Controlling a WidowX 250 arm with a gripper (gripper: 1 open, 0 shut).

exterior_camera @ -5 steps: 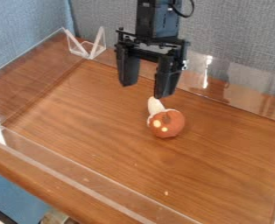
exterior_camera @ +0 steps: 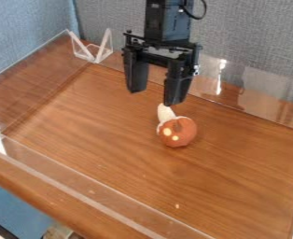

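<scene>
My black gripper (exterior_camera: 157, 86) hangs over the middle of the wooden table, its two fingers spread wide apart with nothing between them. Below it and slightly right, a plush toy shaped like a mushroom (exterior_camera: 179, 133) lies on its side, with an orange cap dotted with pale spots and a whitish stem pointing up-left toward the back. The toy is apart from the fingers.
The wooden table (exterior_camera: 99, 140) is mostly bare, with clear low walls along its edges. A white wire-like stand (exterior_camera: 91, 49) is at the back left corner. Grey panels rise behind.
</scene>
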